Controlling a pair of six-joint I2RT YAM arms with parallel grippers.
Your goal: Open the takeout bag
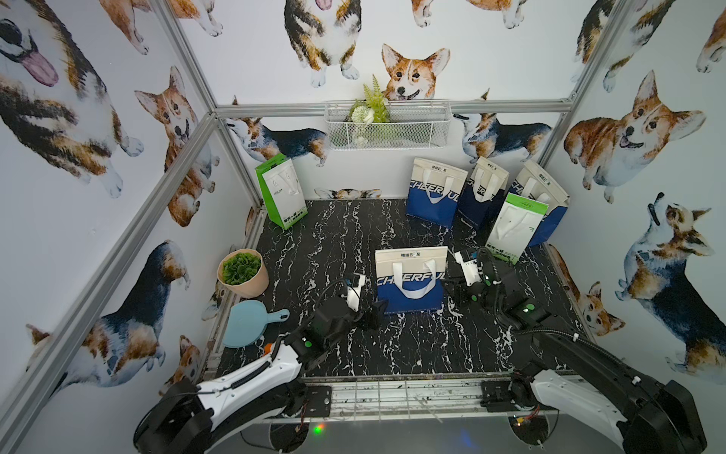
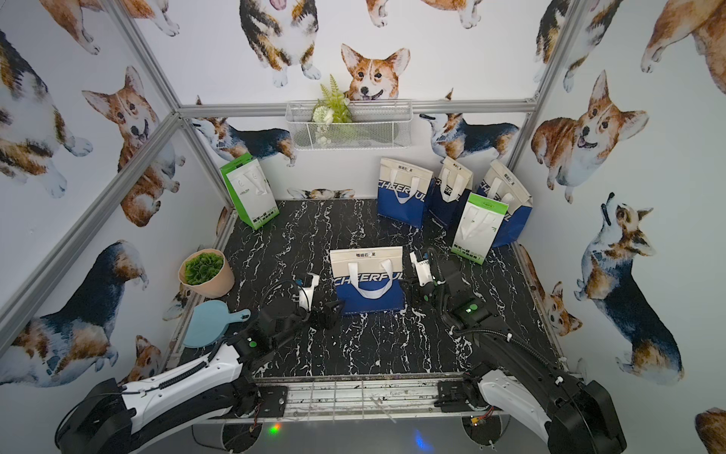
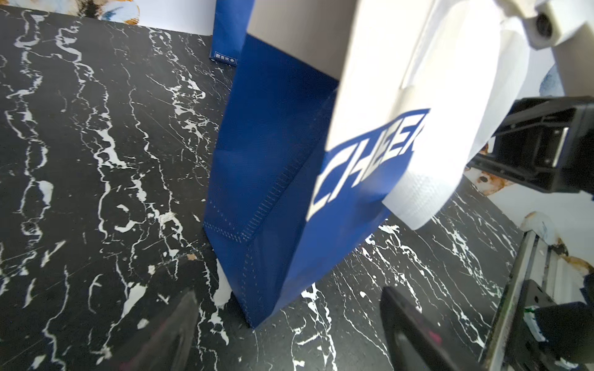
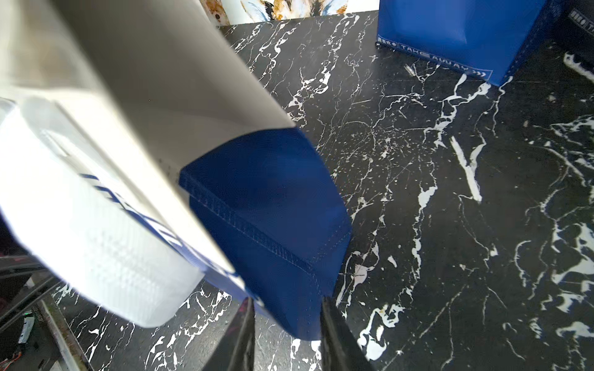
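Observation:
A blue and cream CHEERFUL takeout bag (image 1: 410,295) stands upright at the middle of the table, its white handles hanging on the front. In the left wrist view the bag (image 3: 266,154) rises between my left gripper's blurred, wide-apart fingers (image 3: 284,334); that gripper is open, just off the bag's left end. My right gripper is at the bag's right end, its fingers part open around the lower side fold, which shows close ahead in the right wrist view; whether they touch it I cannot tell.
More blue bags (image 1: 432,204) and a green-white bag (image 1: 511,234) stand at back right, another green-white bag (image 1: 281,193) at back left. A potted plant (image 1: 242,272) and a light blue board (image 1: 245,321) lie left. The table's back middle is clear.

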